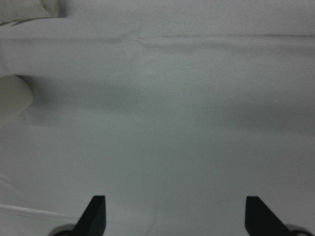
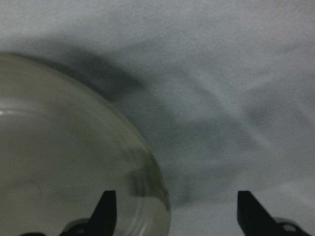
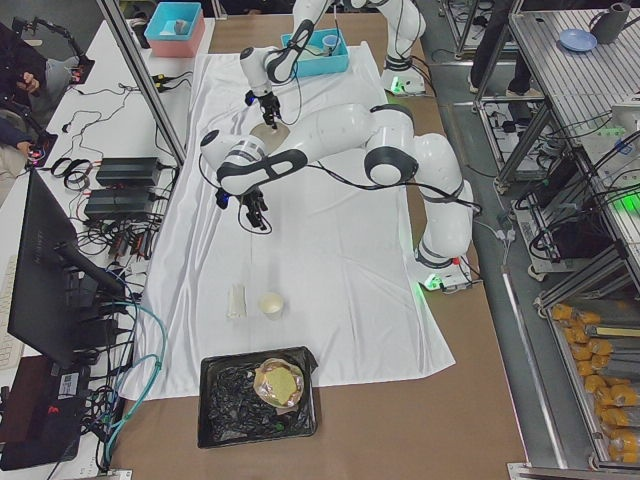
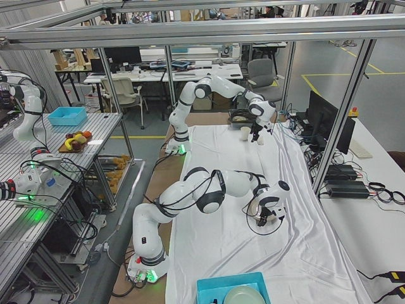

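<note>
The white cloth (image 3: 330, 280) holds a pale cup (image 3: 270, 303) and a folded pale wrapped item (image 3: 237, 300); both show at the edge of the left wrist view, below one open gripper. The other gripper stands open over the rim of a round plate (image 2: 64, 147), at the far end of the cloth in the camera left view, largely hidden there by the arms. Nothing shows between my left gripper's fingers, but the plate's rim shows between those of my right.
A black tray (image 3: 230, 420) with a round wrapped item (image 3: 279, 385) lies at the near end in the camera left view. A blue bin (image 4: 212, 288) with dishes sits at the other end. The cloth between is mostly clear.
</note>
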